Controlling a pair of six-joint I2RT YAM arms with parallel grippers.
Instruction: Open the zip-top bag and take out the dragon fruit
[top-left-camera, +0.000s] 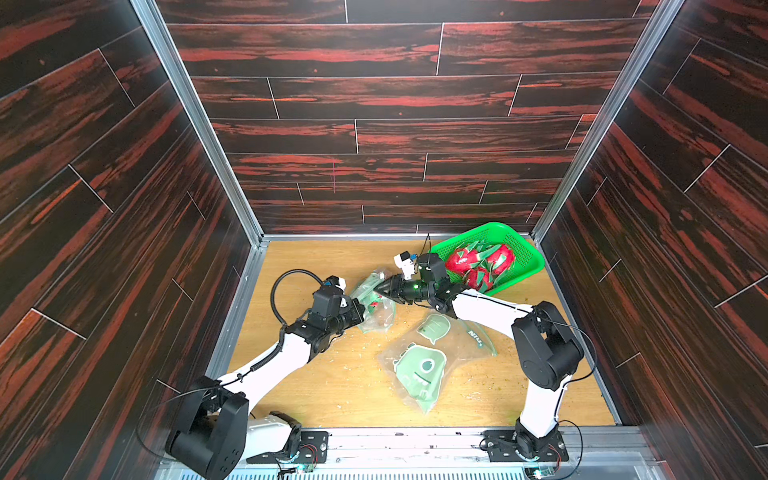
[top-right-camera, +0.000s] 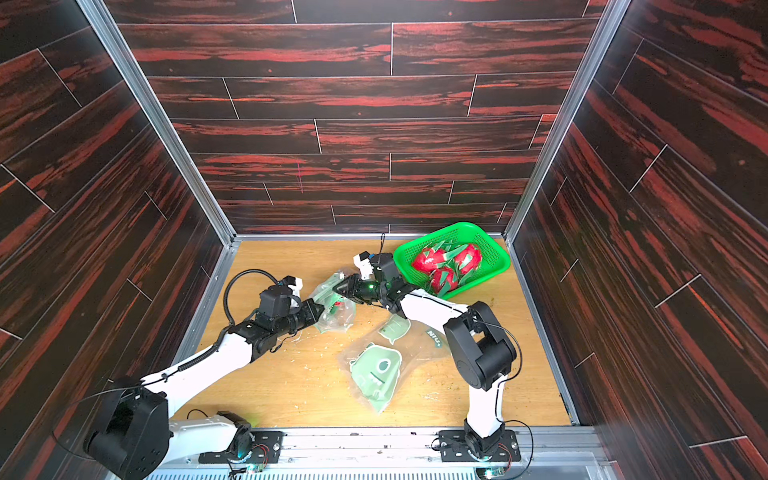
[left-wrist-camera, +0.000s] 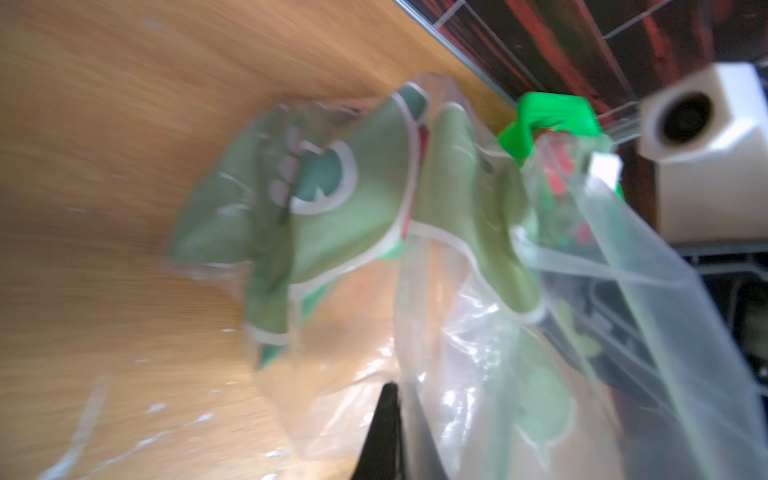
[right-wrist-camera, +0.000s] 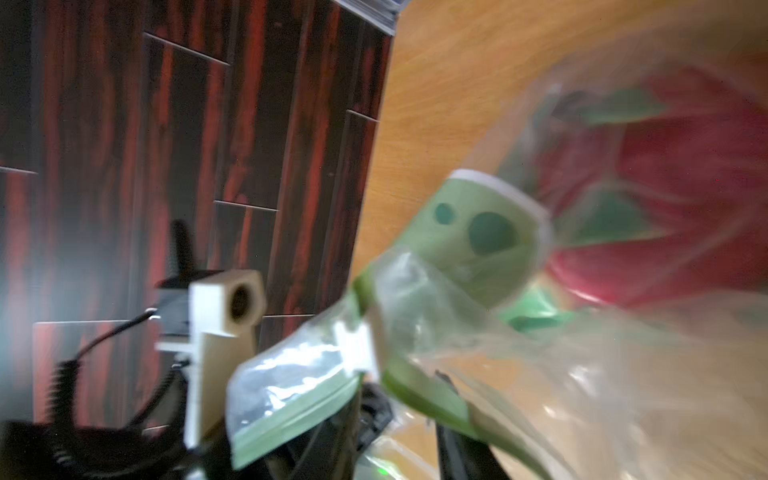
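Observation:
The zip top bag, clear with green printed patches, stands between my two grippers near the table's middle. Through its film in the right wrist view shows the red dragon fruit, blurred, still inside. My left gripper is shut at the bag's lower edge, with thin clear film running up from its fingertips. At the other side, the fingers of my right gripper stand apart, the bag's green zip strip passing across them. Whether that strip lies between them or in front is hard to tell.
A green basket holding several dragon fruits stands at the back right, close behind my right arm. An empty flat bag with green print lies on the front middle of the table. The table's left and back left are clear.

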